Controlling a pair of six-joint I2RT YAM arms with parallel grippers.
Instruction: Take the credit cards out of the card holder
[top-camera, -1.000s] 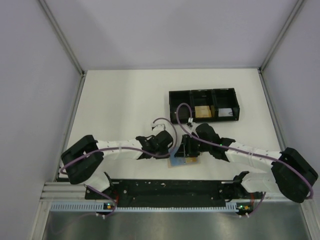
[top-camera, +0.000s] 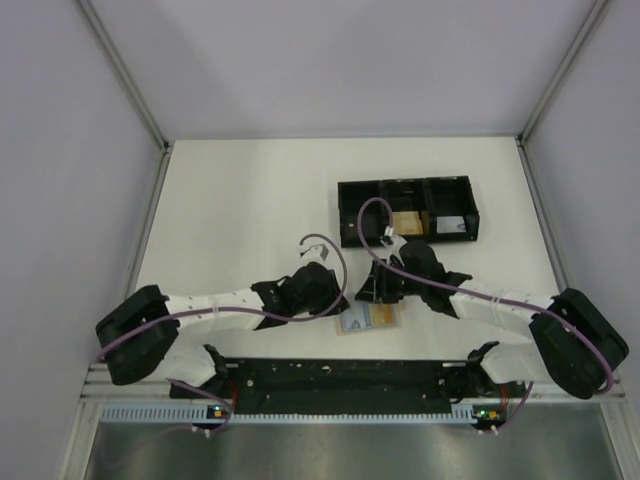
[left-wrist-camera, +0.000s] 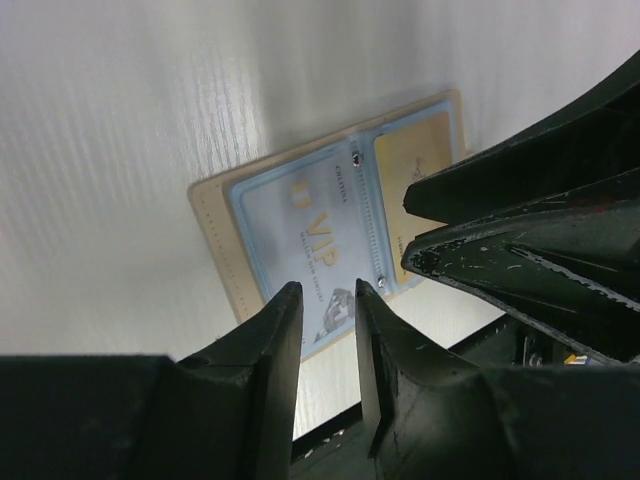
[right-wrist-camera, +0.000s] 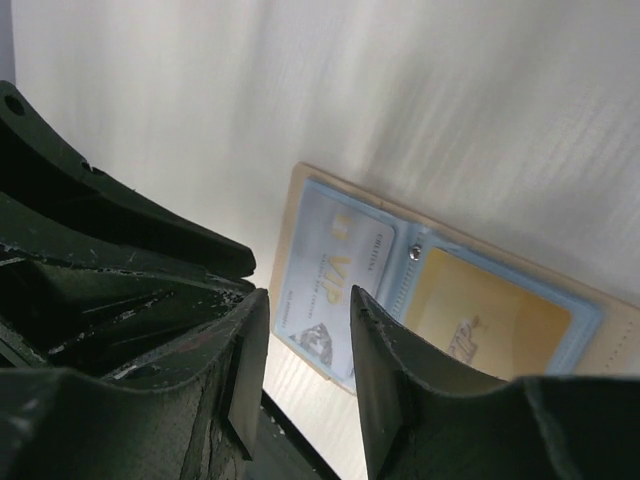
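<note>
The card holder (top-camera: 367, 318) lies flat on the table between my grippers, a white VIP card (left-wrist-camera: 305, 240) in one pocket and a gold card (right-wrist-camera: 480, 310) in the other. Both grippers hover over it, my left gripper from the left, my right gripper from the right, each part open with nothing seen between its fingertips. The other arm's dark body intrudes into each wrist view.
A black compartment tray (top-camera: 408, 183) with cards in some compartments stands at the back right. The table (top-camera: 240, 200) is clear at the back left.
Over the last second my left gripper went back leftward. My right gripper has risen or shifted slightly toward the back right since about a second ago.
</note>
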